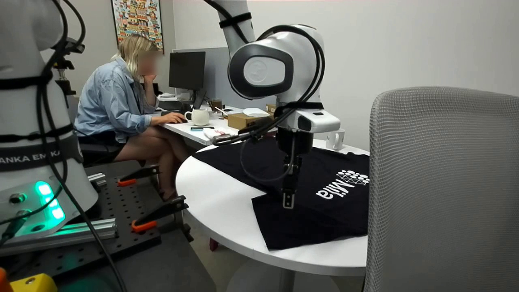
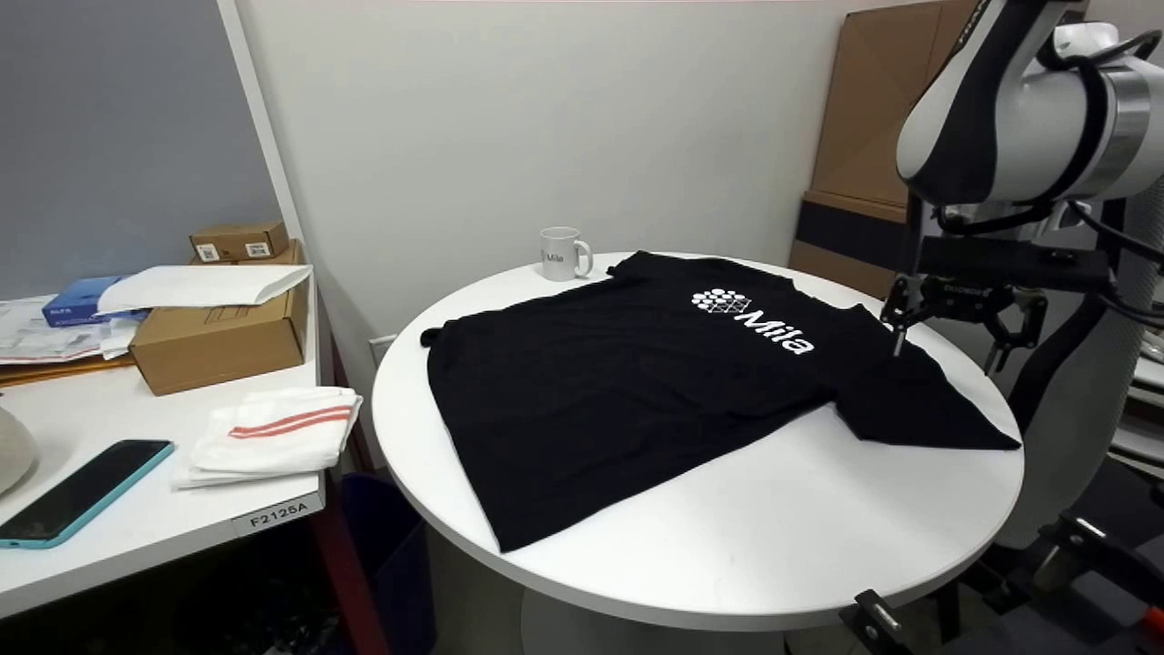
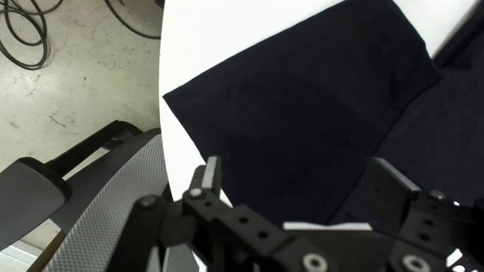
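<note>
A black T-shirt [image 2: 611, 382] with a white Mila print lies spread flat on the round white table [image 2: 720, 524]. One sleeve [image 3: 295, 118] reaches close to the table edge and fills the middle of the wrist view. Over that sleeve hangs my gripper [image 2: 947, 355], pointing down with its fingers wide apart. Nothing is between them, and they appear clear of the cloth. In exterior view 1 the gripper [image 1: 288, 200] shows edge-on against the dark shirt, so its exact height is hard to judge.
A white mug [image 2: 561, 253] stands at the table's back edge. A grey mesh chair [image 1: 442, 185] is close to the table and to my gripper. On the neighbouring desk are a folded cloth [image 2: 278, 431], a phone [image 2: 82, 491] and boxes. A person [image 1: 121, 102] sits at that desk.
</note>
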